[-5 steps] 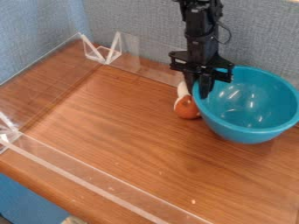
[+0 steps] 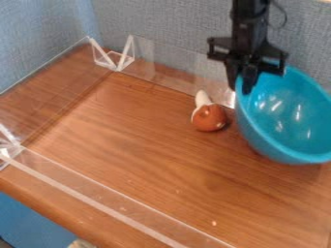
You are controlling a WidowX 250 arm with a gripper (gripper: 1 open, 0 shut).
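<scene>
My black gripper hangs at the upper right, shut on the rim of a large teal bowl. The bowl is tilted, with its interior turned toward the camera and its right part cut off by the frame edge. Left of the bowl, on the wooden table, lies an orange-brown round object with a white part behind it.
Clear plastic barriers with white brackets run along the back and the left side of the table. Grey walls stand behind. The middle and front of the table are clear.
My gripper and the bowl have moved right. The bowl has tipped further, its opening now more upright. The orange-brown object stays in place.
</scene>
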